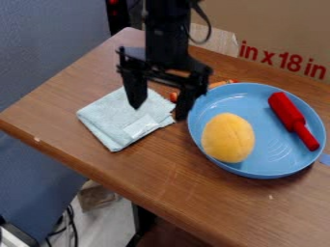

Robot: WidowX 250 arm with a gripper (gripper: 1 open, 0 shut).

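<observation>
My black gripper [158, 96] hangs over the wooden table, its two fingers spread apart above the folded pale-blue cloth [111, 123]. The left finger is over the cloth and the right one is near the cloth's right edge, beside the blue plate. Nothing shows clearly between them. The blue plate [256, 99] on the right holds a yellow rounded object [229, 137] and a red bottle-like object [294, 121]. Small orange items [223, 83] are partly hidden behind the arm and plate.
A cardboard box [271, 29] stands at the back. The table [168, 183] is clear at the front and far left. Its left edge drops to a blue-grey surface and floor with cables.
</observation>
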